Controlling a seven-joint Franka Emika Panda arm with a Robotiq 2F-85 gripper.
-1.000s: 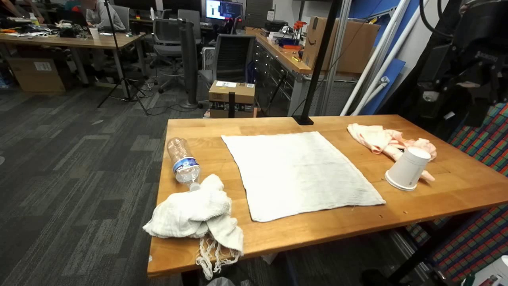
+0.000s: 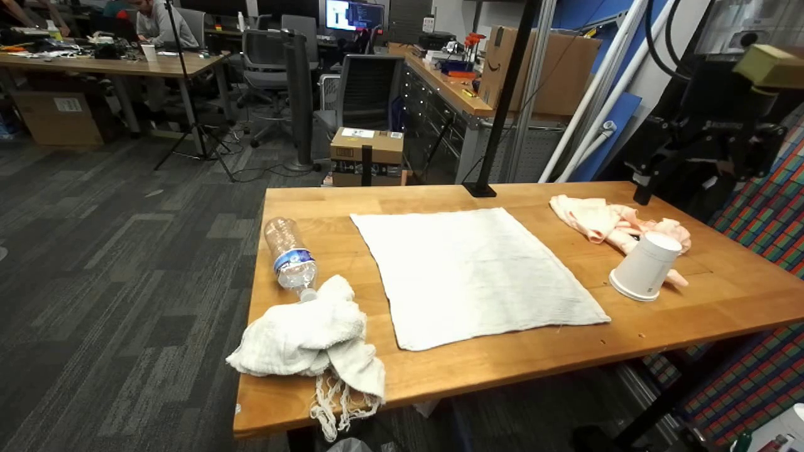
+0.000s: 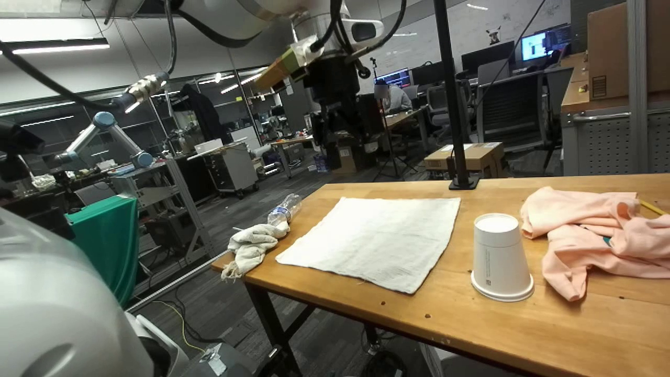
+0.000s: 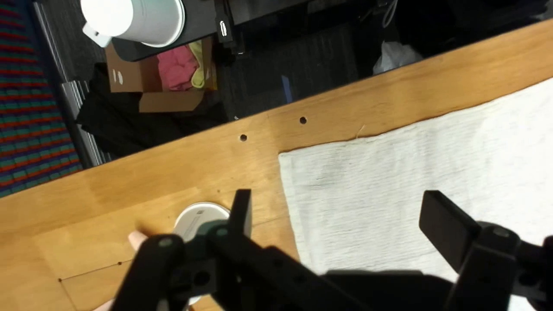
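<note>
My gripper stands open high above the table, its two black fingers wide apart with nothing between them. A white cloth lies spread flat on the middle of the wooden table; in the wrist view the cloth shows below and between the fingers. An upside-down white paper cup stands beside it, partly hidden behind a finger in the wrist view. Behind the cup a peach cloth lies crumpled. At the other end, a clear plastic bottle rests on its side, its cap end against a bunched white fringed cloth.
A black post rises from the table's far edge. The fringed cloth hangs a little over the near edge. Bare wood shows along the front of the table and between the flat cloth and the cup.
In exterior view 1 my gripper has moved left and somewhat lower, and its pose has changed. The cloths, cup and bottle have not moved.
</note>
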